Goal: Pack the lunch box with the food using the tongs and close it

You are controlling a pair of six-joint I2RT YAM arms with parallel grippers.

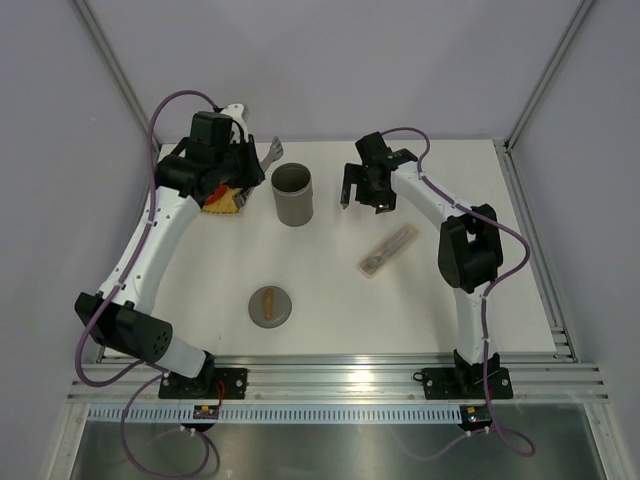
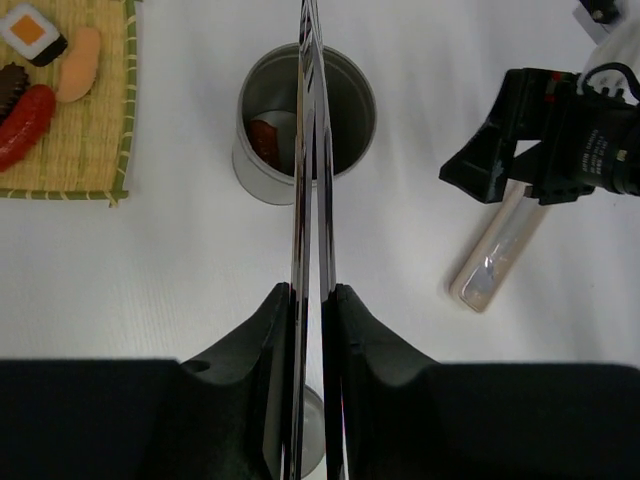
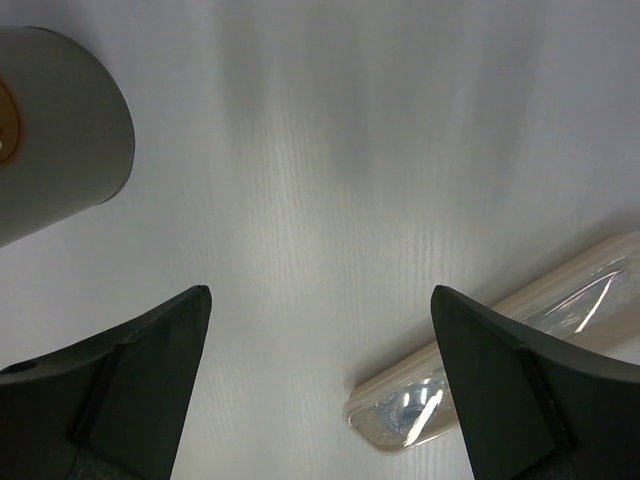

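Observation:
My left gripper [image 1: 250,165] is shut on metal tongs [image 2: 300,230], raised left of the grey container [image 1: 292,205]. In the left wrist view a brown item [image 2: 264,140] lies inside the container. A bamboo mat [image 2: 85,160] holds a red sausage [image 2: 25,125], a sushi piece [image 2: 30,35] and other food. My right gripper [image 1: 365,195] is open and empty over the table, right of the container. A long clear-lidded case [image 1: 390,250] lies below it.
A round grey lid [image 1: 280,305] with a brown piece on it lies at the front left. The table's right has my right arm over it.

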